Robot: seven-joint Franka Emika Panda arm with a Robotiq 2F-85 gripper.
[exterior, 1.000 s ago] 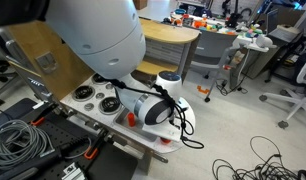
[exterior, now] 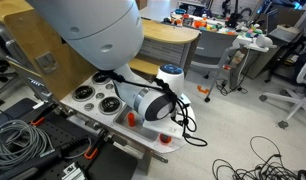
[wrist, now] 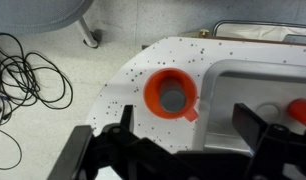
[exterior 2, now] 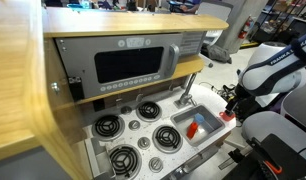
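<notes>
A round red-orange dish point(wrist: 154, 92) with a short tab-like handle sits on the white counter, beside the sink point(wrist: 227, 75). Inside it rests a dark, grey-topped round object point(wrist: 172, 98). My gripper is open above the dish, its black fingers spread to either side with nothing between them. The same dish point(exterior: 165, 138) shows below the arm in the first exterior view. In the second exterior view, the dish point(exterior 2: 226, 116) lies at the counter's right end. A red thing point(wrist: 300, 110) lies in the sink, with a blue item point(exterior 2: 195, 119) near it.
Several stove burners point(exterior 2: 110, 125) lie left of the sink, below a microwave point(exterior 2: 133, 70). The faucet point(exterior 2: 187, 91) rises behind the sink. Loose black cables point(wrist: 28, 75) cover part of the floor beyond the counter's rounded end.
The arm has risen slightly, and more of the red dish shows beneath it in the first exterior view. The dish appears to have stayed in place.
</notes>
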